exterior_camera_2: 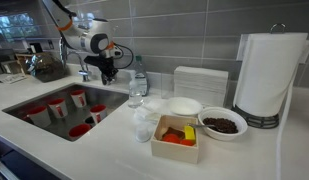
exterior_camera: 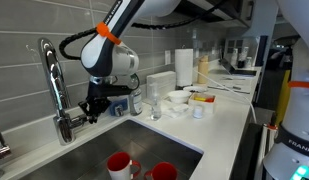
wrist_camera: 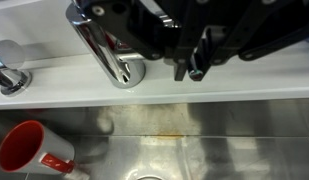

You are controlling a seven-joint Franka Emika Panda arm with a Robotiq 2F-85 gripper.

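Note:
My gripper is shut, with nothing showing between its fingers. It hangs over the back edge of the sink, just right of the chrome faucet (exterior_camera: 56, 85). In the wrist view the faucet's shiny column (wrist_camera: 119, 65) rises left of the fingertips, apart from them. A white mug (wrist_camera: 34, 147) with a red inside and red handle lies in the sink at the lower left of that view. Two red mugs show at the front of exterior view 1, one nearer the left (exterior_camera: 120, 165) and one further right (exterior_camera: 162, 172).
Several red and white cups stand in the steel sink (exterior_camera_2: 109, 105). Right of it, the white counter (exterior_camera_2: 104, 155) holds a clear bottle (exterior_camera_2: 141, 80), a box of small items (exterior_camera_2: 175, 145), a bowl of dark pieces (exterior_camera_2: 225, 123) and a paper towel roll (exterior_camera_2: 267, 75). The front counter is clear.

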